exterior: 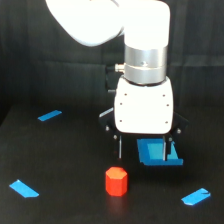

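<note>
A red hexagonal block (116, 181) sits on the dark table, near the middle of the lower part of the camera view. Above and behind it hangs my gripper (143, 156) under the white hand, pointing down. Its thin dark fingers stand wide apart, and nothing shows between them, so it looks open. Part of a blue open box (161, 153) appears behind the right finger; the hand covers some of it. The block is clear of the fingers.
Strips of blue tape lie at the left front (24, 188), left back (50, 115) and right front (196, 197) of the table. Bare dark surface surrounds the block. Behind everything hangs a dark curtain (60, 60).
</note>
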